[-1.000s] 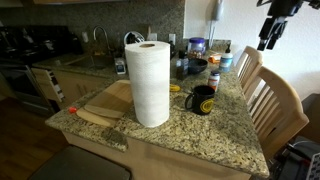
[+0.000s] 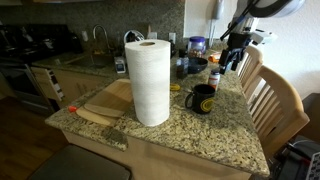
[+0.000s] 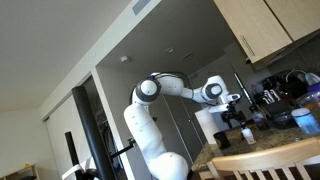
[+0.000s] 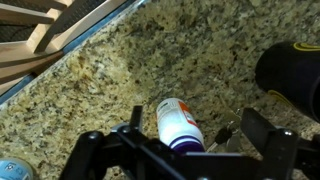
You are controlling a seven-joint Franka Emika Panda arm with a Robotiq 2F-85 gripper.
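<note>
A small white bottle with an orange label [image 4: 178, 118] and a dark cap stands on the granite counter; in exterior view 1 the bottle [image 2: 214, 79] is behind the black mug [image 2: 200, 99]. My gripper [image 2: 229, 67] hangs above and just to the right of it, fingers pointing down. From the wrist view the gripper is open, and the bottle appears in the gap, nearer the left finger. Nothing is held. In exterior view 2 the gripper [image 3: 233, 114] is over the counter, with the bottle [image 3: 247, 135] below.
The mug [image 4: 295, 78] stands close to the bottle on the right in the wrist view. A paper towel roll [image 2: 149, 85] and cutting board [image 2: 108, 102] are on the left. Chairs [image 2: 276, 103] line the right edge. Jars and a dark pan [image 2: 194, 66] stand behind.
The arm has come down and left from the upper right, and my gripper is now just above the bottle. The bottle, mug and other objects have stayed in place.
</note>
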